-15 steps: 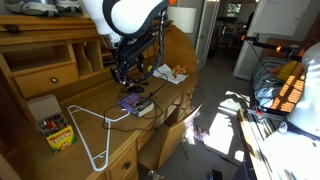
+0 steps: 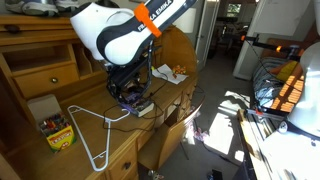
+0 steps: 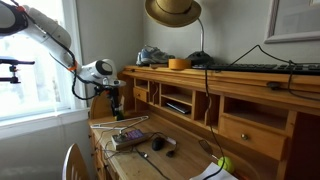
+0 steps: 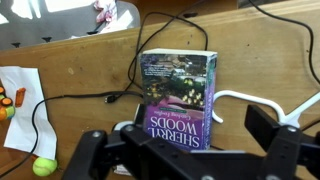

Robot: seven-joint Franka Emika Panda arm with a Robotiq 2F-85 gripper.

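A paperback book [image 4: 178,95] with a purple and green cover lies on the wooden desk, seen from above in the wrist view. My gripper is open above the book's lower end, its two dark fingers spread to either side with nothing held. In exterior view 1 the gripper [image 2: 128,99] hangs low over the desk and hides much of the book. A white clothes hanger [image 2: 97,140] lies on the desk; part of it shows beside the book in the wrist view. In exterior view 2 the gripper [image 3: 116,110] is at the desk's far end.
A colourful crayon box [image 2: 59,132] stands on the desk at left in exterior view 1. Black cables [image 4: 133,75] run around the book. A yellow-green ball [image 4: 44,166] and printed paper [image 4: 22,110] lie at left in the wrist view. Drawers and shelves line the desk's back.
The gripper has come down and toward the book, which was in plain sight in exterior view 1 and is now largely covered by it.
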